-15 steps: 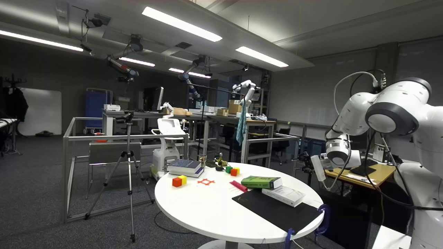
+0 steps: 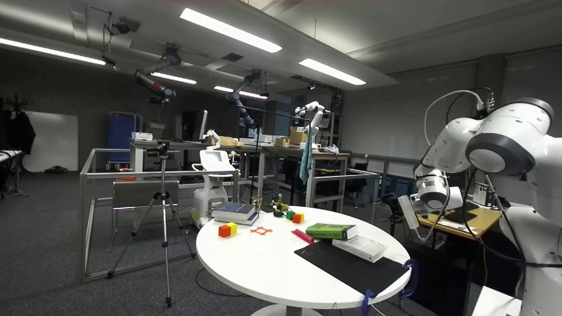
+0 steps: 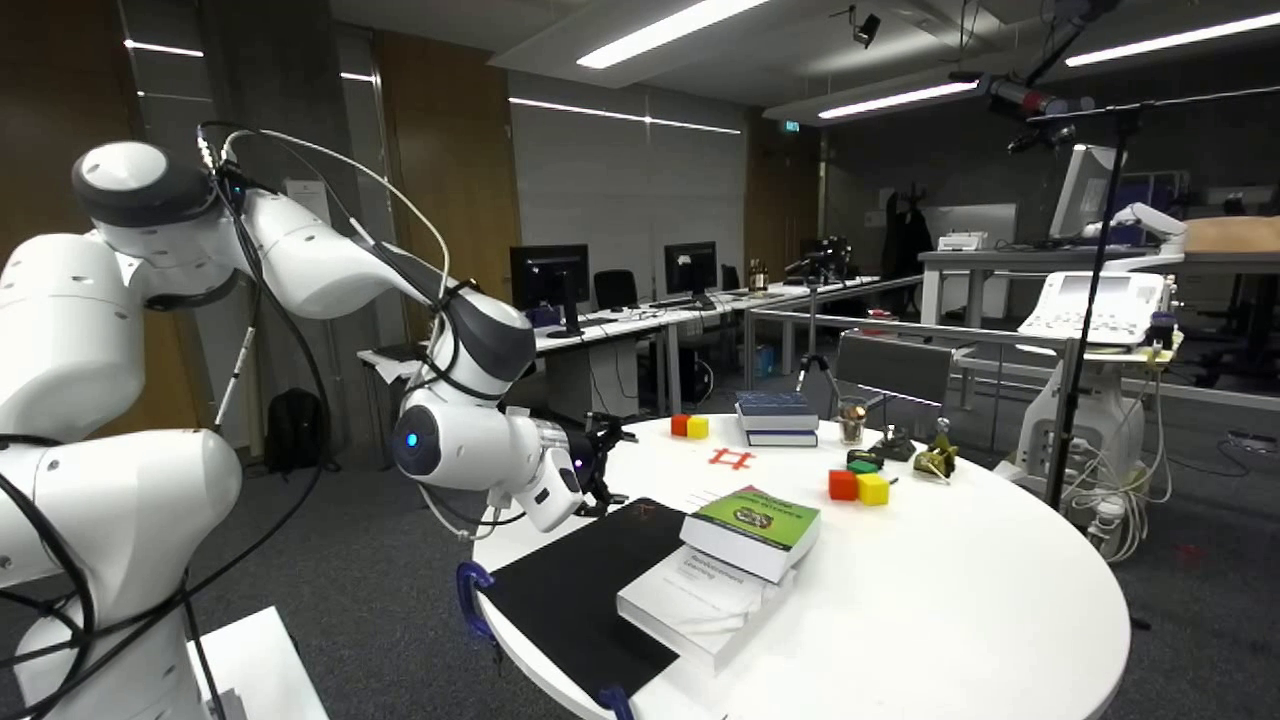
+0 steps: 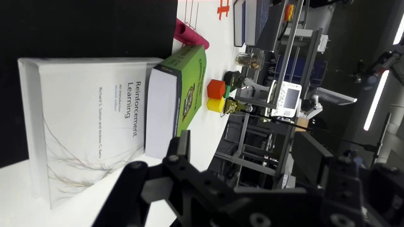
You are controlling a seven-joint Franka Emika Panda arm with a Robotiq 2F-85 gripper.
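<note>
Above the table, my gripper (image 2: 388, 204) is held in the air, clear of everything on the tabletop. Its two fingers (image 4: 184, 144) stand apart in the wrist view, with nothing gripped between them. A white book titled Reinforcement Learning (image 4: 91, 113) lies partly on the black mat (image 3: 576, 588). Resting with one edge on that book is a thick green book (image 3: 753, 522). A pink-red rolled object (image 2: 302, 236) lies beside the green book.
Toward the far side are stacked blue books (image 2: 235, 212), red and yellow cubes (image 3: 689, 426), another cube group (image 3: 858, 486), and an orange grid-shaped piece (image 2: 261, 231). A glass (image 3: 852, 420) stands near the books. Blue clamps (image 2: 412, 277) grip the table edge. The near-right tabletop is clear in exterior view 2.
My arm and gripper have shifted slightly to the right in exterior view 1, and the hand has tilted a little. The objects on the table have not moved.
</note>
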